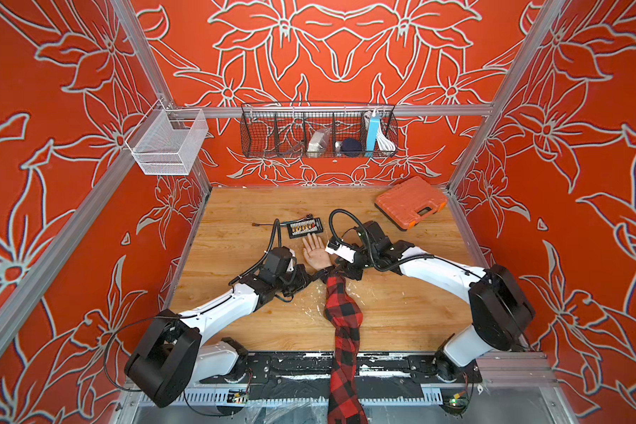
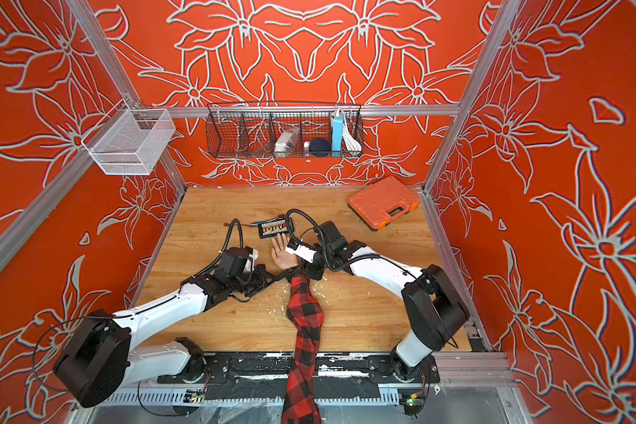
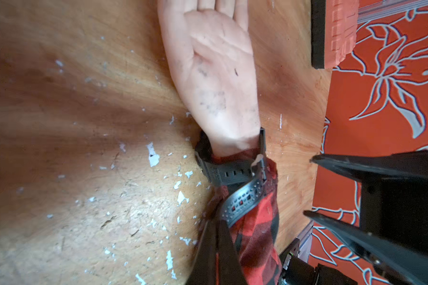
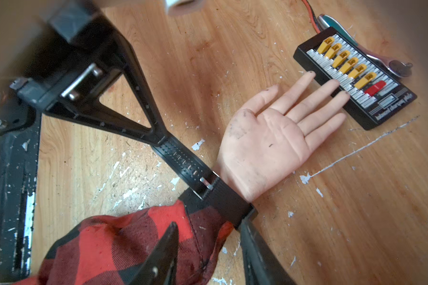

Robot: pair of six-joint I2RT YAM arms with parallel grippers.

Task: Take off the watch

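A black watch strap (image 4: 223,199) circles the wrist of a hand (image 4: 266,147) lying palm up, over the cuff of a red-and-black plaid sleeve (image 3: 259,232). Its perforated free end (image 3: 245,198) is pulled out from the buckle (image 4: 206,183), toward the left arm. On that end my left gripper is shut, the tip of the strap between its fingers. My right gripper is open at the opposite side of the wrist, with one fingertip (image 4: 246,227) close to the band's edge; whether they touch I cannot tell. The watch face is out of sight.
Beyond the fingers lies a black board with yellow connectors (image 4: 354,76), a ratchet wrench (image 4: 366,49) beside it. An orange case (image 1: 411,202) rests at the back right. Bare table (image 1: 247,212) extends to both sides.
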